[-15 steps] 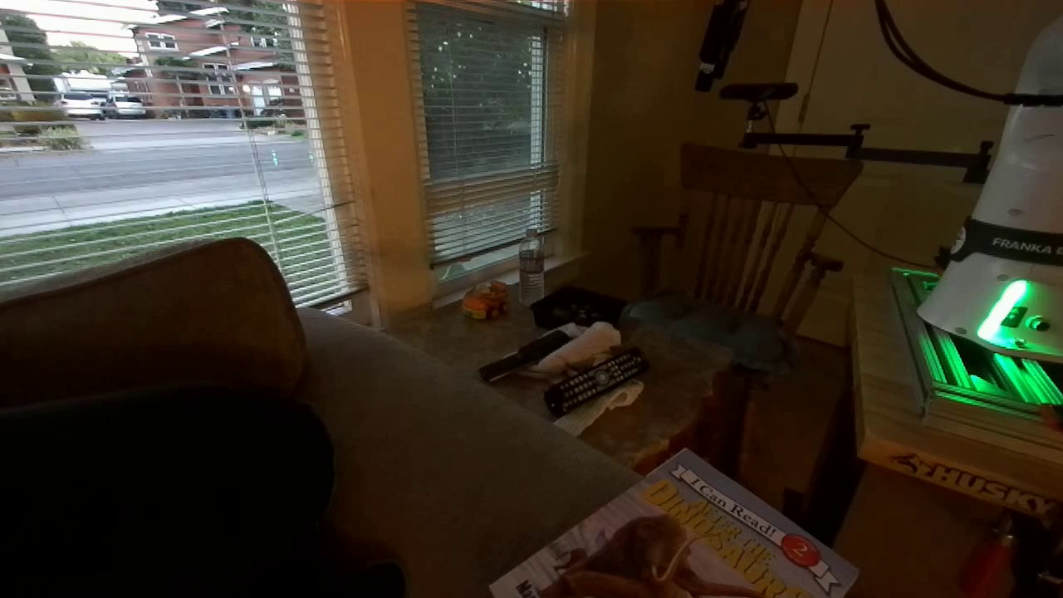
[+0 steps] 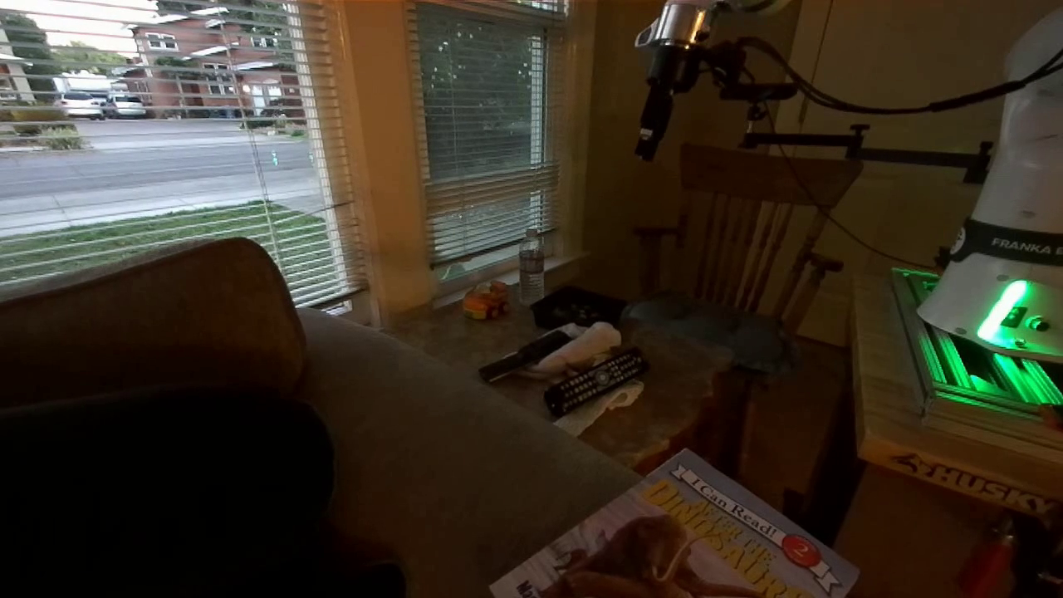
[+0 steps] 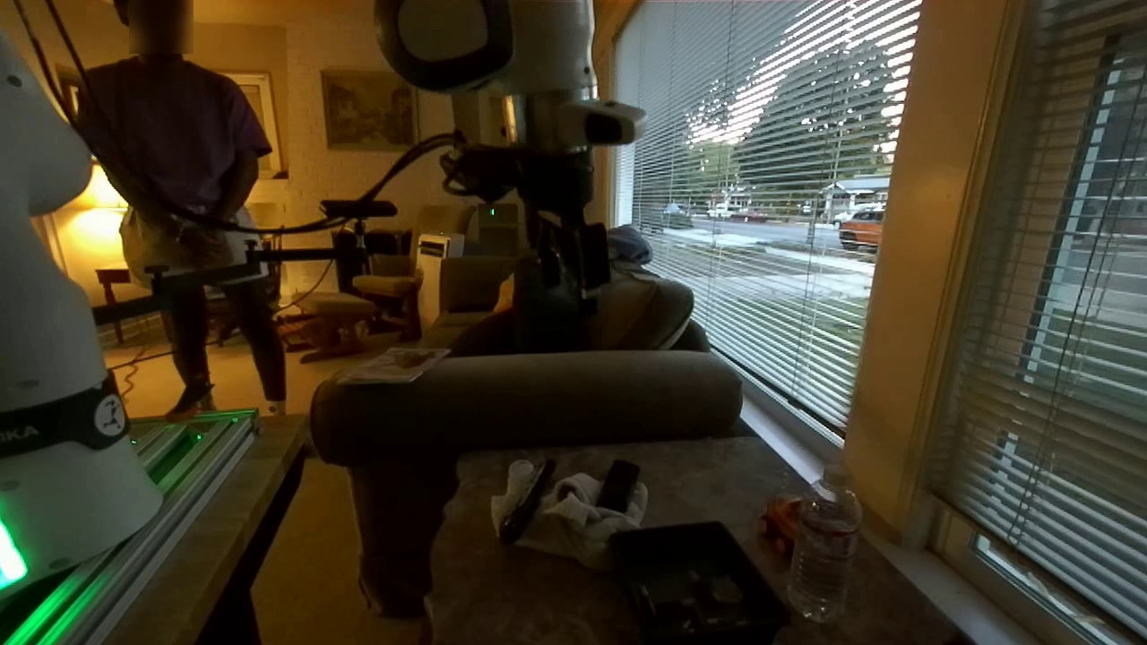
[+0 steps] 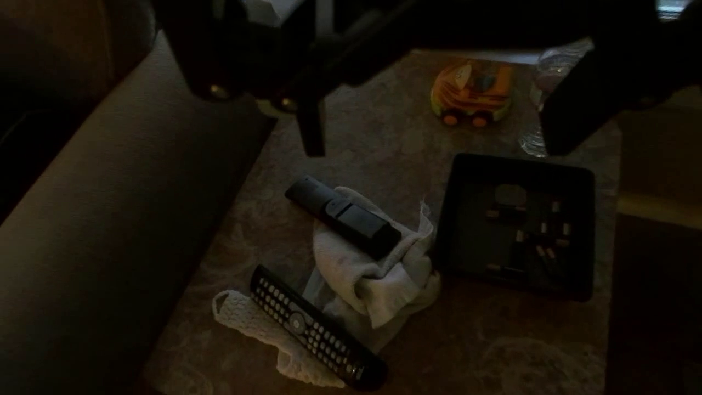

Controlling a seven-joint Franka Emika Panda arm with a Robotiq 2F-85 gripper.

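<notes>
High above the side table (image 4: 513,329), my gripper is open, its two fingers wide apart in the wrist view with nothing between them. A dark remote (image 4: 345,217) rests on a crumpled whitish cloth (image 4: 395,289). Nearer the front, a black remote with many buttons (image 4: 309,329) lies partly over a pale knitted cloth (image 4: 253,319). To their right sits a black tray (image 4: 454,217) holding several small items that look like batteries. An orange toy car (image 4: 472,92) and a clear water bottle (image 3: 825,548) stand by the window side.
The sofa arm (image 3: 538,403) borders the table, with a book (image 2: 688,538) lying on it. Blinds (image 3: 774,215) cover the windows alongside. A wooden chair (image 2: 762,189) stands beyond the table. A person (image 3: 177,150) stands in the background. The room is dim.
In exterior view 1, the arm has come down and moved left, bringing more of the gripper into sight. The things on the table have not moved.
</notes>
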